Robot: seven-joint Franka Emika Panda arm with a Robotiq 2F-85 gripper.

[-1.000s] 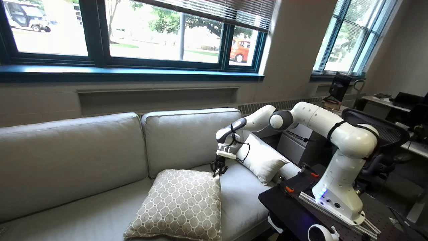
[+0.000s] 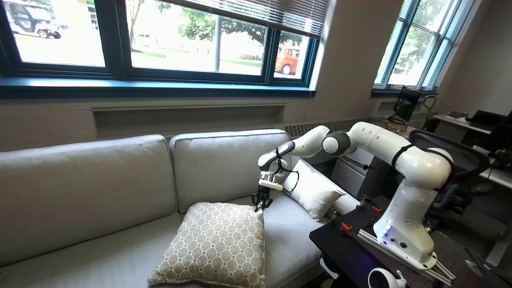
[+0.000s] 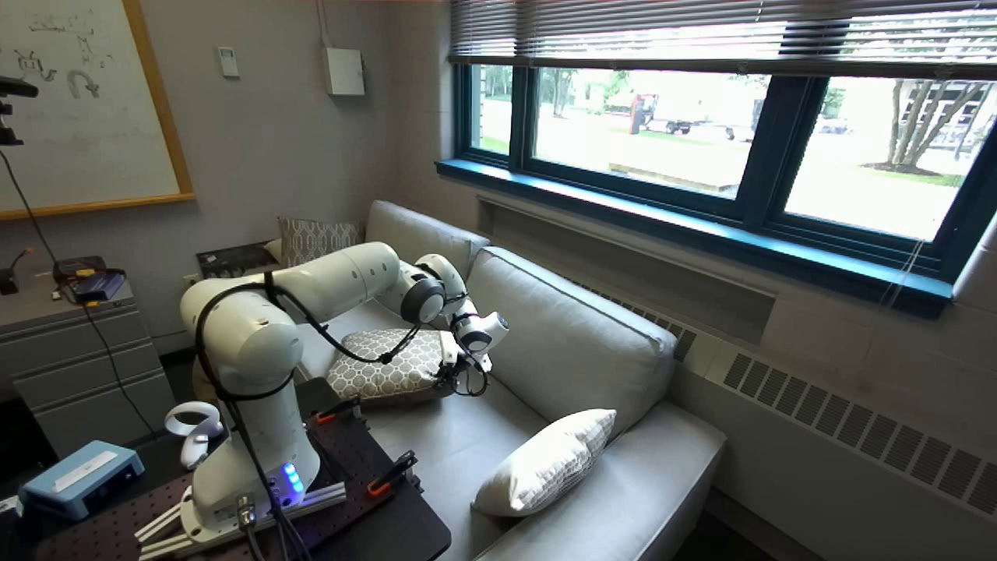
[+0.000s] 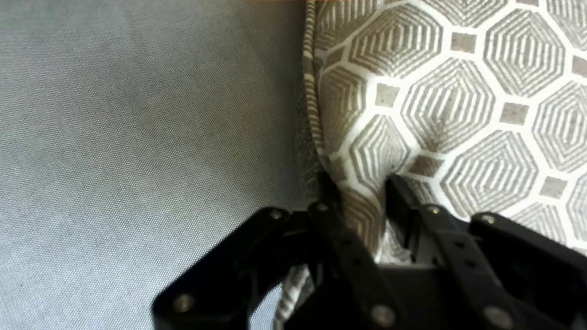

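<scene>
A patterned beige pillow (image 2: 218,242) lies on the sofa seat, its pale honeycomb print facing up. At its corner nearest the sofa back and the arm's side is my gripper (image 2: 259,208), pointing down. In the wrist view, the gripper has its black fingers (image 4: 404,206) apart, one on each side of a raised fold of the patterned pillow (image 4: 451,104). Fabric fills the space between them; whether they press on it firmly is not clear. The same pillow (image 3: 383,360) is partly behind the arm in the second exterior view.
A white pillow (image 2: 312,189) leans at the sofa's armrest end. The grey sofa (image 2: 86,192) has clear seat left of the patterned pillow, and its backrest rises close behind the gripper. Another patterned pillow (image 3: 313,240) sits at the sofa's far end.
</scene>
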